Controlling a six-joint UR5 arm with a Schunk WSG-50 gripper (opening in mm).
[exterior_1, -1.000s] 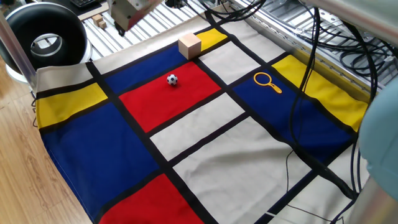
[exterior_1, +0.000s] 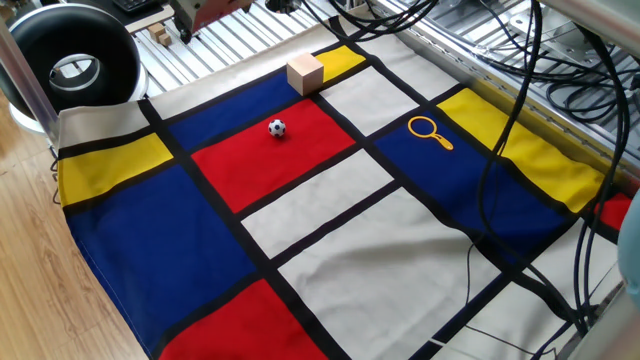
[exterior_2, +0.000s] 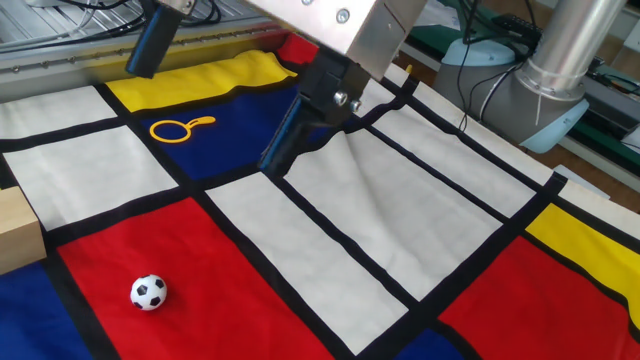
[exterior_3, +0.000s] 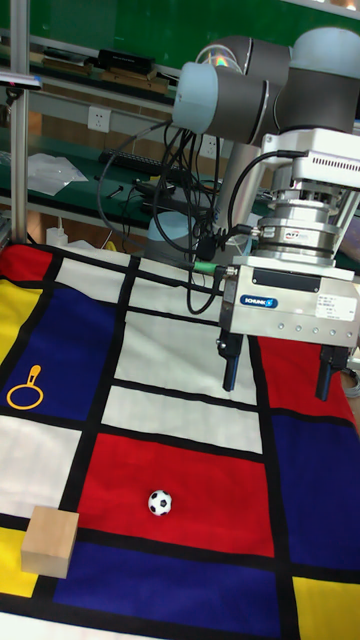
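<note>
My gripper (exterior_3: 277, 391) is raised over the cloth, its two dark fingers spread wide apart and nothing between them. In exterior view 2 its fingers (exterior_2: 302, 110) hang large in the foreground; in exterior view 1 only a part of it shows at the top edge. A small black-and-white football (exterior_1: 277, 128) rests on a red panel. The pale wooden block (exterior_1: 305, 74) sits where blue and yellow panels meet, close to the ball. On another blue panel lies a yellow ring with a short handle (exterior_1: 430, 133), flat and apart from the others.
A cloth (exterior_1: 390, 270) with coloured panels and black bands covers the table; its large white panels are bare. Loose black cables (exterior_1: 500, 150) hang across the right side in exterior view 1. A metal rail (exterior_2: 60, 68) runs along one edge.
At the top of exterior view 1 the gripper's visible part has shifted slightly up. The arm's blue joint has slid right and the cables have swung. Ball, block and ring have stayed put.
</note>
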